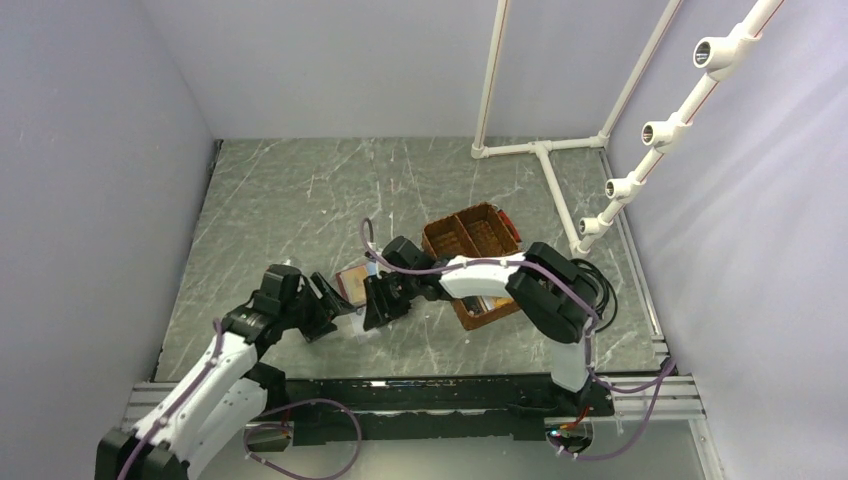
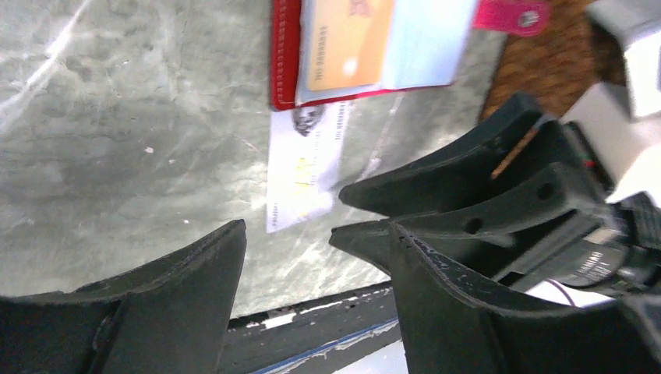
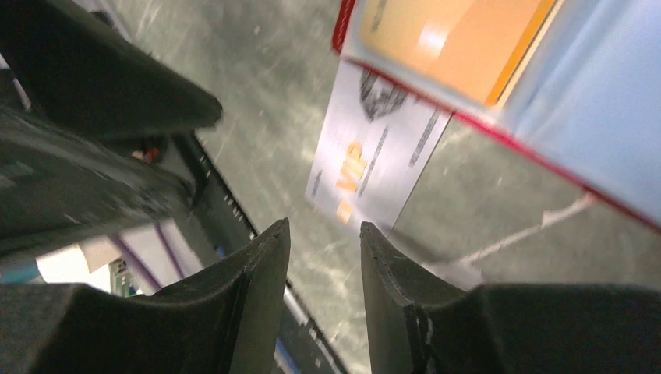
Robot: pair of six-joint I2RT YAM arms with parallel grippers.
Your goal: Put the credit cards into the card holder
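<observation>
A white card (image 3: pixel 370 148) with "VIP" lettering lies flat on the table, its upper end against or just beneath the lower edge of the card holder; which one I cannot tell. The card holder (image 2: pixel 288 78) has a red border and clear sleeves, and an orange-tan card (image 2: pixel 351 43) shows in it. My left gripper is open near the white card's lower end, nothing between its fingers. Facing it from the right, my right gripper is part open, its fingertips above or beside that lower end. Neither gripper holds a card.
A brown wicker basket (image 1: pixel 452 238) with compartments stands to the right, partly covered by the right arm (image 1: pixel 490 278). The two grippers are close together. The back and left of the grey table (image 1: pixel 290 195) are clear.
</observation>
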